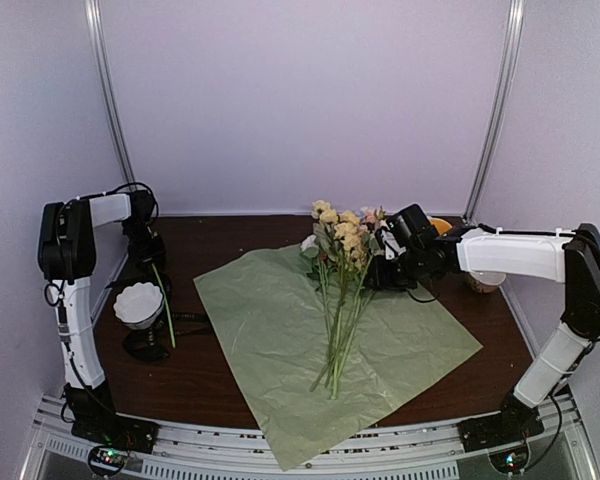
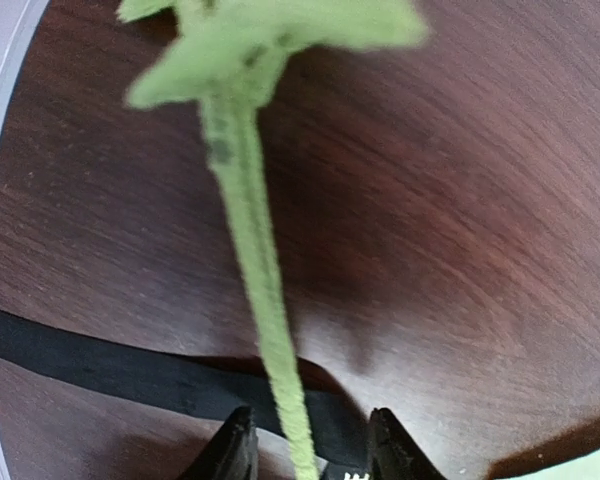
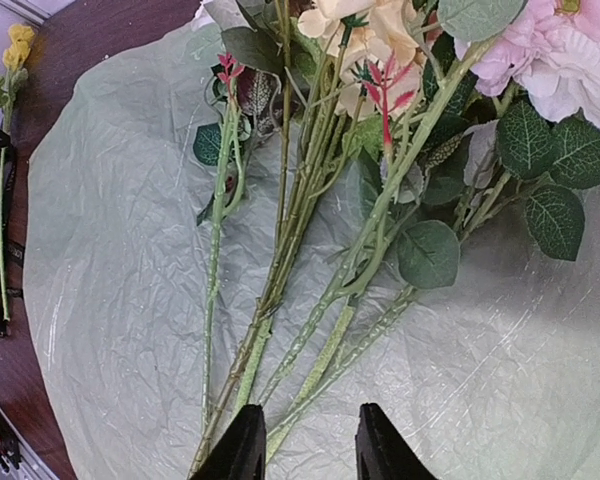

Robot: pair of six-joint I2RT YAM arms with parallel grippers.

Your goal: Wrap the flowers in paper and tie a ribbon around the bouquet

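A loose green stem [image 2: 250, 210] with leaves lies at the left of the table, crossing a black ribbon [image 2: 110, 365]. My left gripper is open over it, the stem between but apparently not gripped by its fingers. The bouquet of cream and pink flowers [image 1: 345, 232] lies on green wrapping paper [image 1: 260, 370], stems pointing toward the front. My right gripper hangs open above the bouquet's stems and paper, at the right of the flower heads in the top view.
A white fluted bowl [image 1: 138, 300] sits by the left arm among black items. Another bowl [image 1: 485, 283] and an orange object [image 1: 440, 224] are at the back right, partly behind the right arm. Bare table shows at the front right and back left.
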